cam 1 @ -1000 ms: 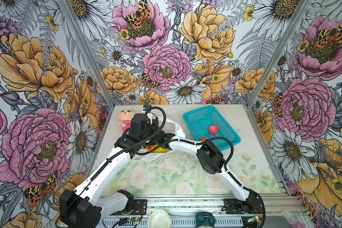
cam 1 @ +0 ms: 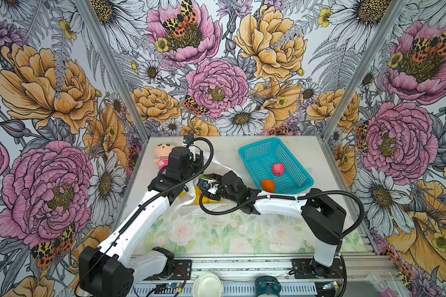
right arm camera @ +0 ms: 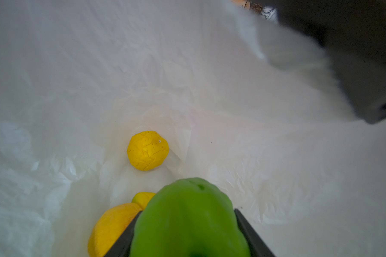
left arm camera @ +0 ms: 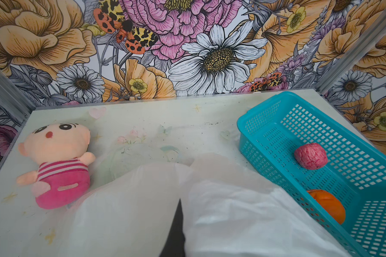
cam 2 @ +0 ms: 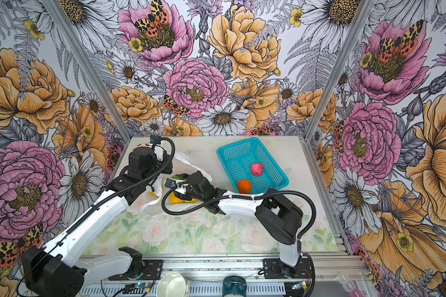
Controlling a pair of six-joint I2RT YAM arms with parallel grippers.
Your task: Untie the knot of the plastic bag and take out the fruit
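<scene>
The white plastic bag [left arm camera: 128, 205] lies spread open on the table. My left gripper is shut on it, with film draped to both sides of its dark fingertips. In the right wrist view, a smooth green fruit [right arm camera: 188, 218] sits between the fingers of my right gripper, which is shut on it. Past it, a small yellow ball-shaped fruit [right arm camera: 148, 150] rests in the bag, and a larger yellow fruit [right arm camera: 109, 229] is partly hidden by the green one. No knot shows in the bag.
A teal basket [cam 1: 252, 170] stands right of the bag, holding a pink fruit [cam 1: 278, 169] and an orange fruit [cam 1: 267, 185]. A plush doll [left arm camera: 60, 167] lies behind and left. The flowered front of the table is clear.
My right gripper has drawn back to the right from beside the left one, bringing the green fruit with it. The right forearm has swung rightward; the left arm has stayed nearly still.
</scene>
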